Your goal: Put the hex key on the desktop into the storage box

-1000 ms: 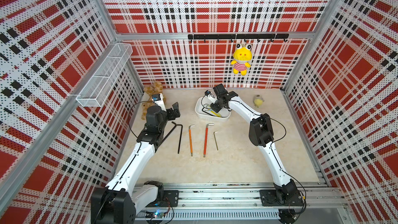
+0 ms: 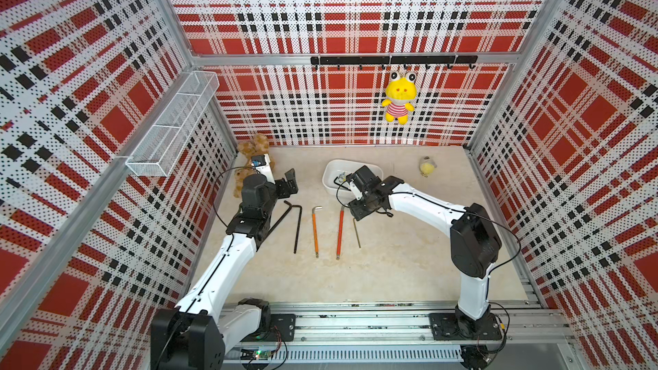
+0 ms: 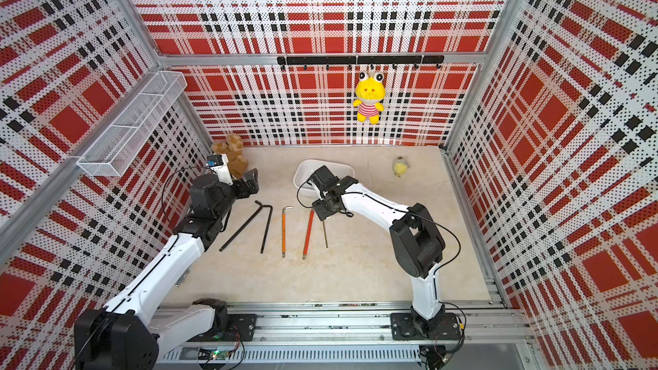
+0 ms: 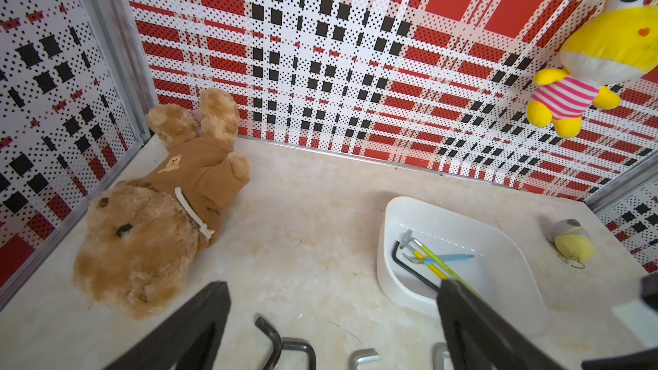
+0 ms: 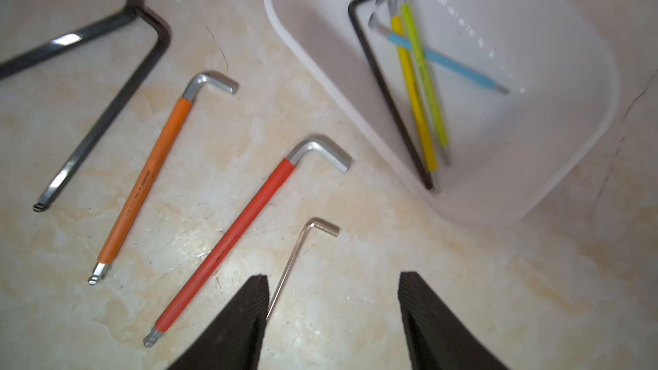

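Observation:
A white storage box (image 5: 548, 130) holds several hex keys, black, yellow, lime and light blue. On the desktop lie two black hex keys (image 5: 120, 99), an orange one (image 5: 154, 164), a red one (image 5: 243, 222) and a small silver one (image 5: 294, 253). My right gripper is open above the desktop just in front of the box, over the area of the red and silver keys, nothing between its fingers. My left gripper is open and raised at the left, near the black keys, holding nothing.
A brown plush bear (image 4: 133, 246) lies at the back left. A small yellow toy (image 4: 574, 243) sits at the right rear. A yellow frog plush (image 2: 399, 99) hangs on the back wall, a wire basket (image 2: 164, 130) on the left wall. The desktop's right front is clear.
My right gripper has moved from over the storage box down and toward the front, to near the loose hex keys. The left arm has not moved.

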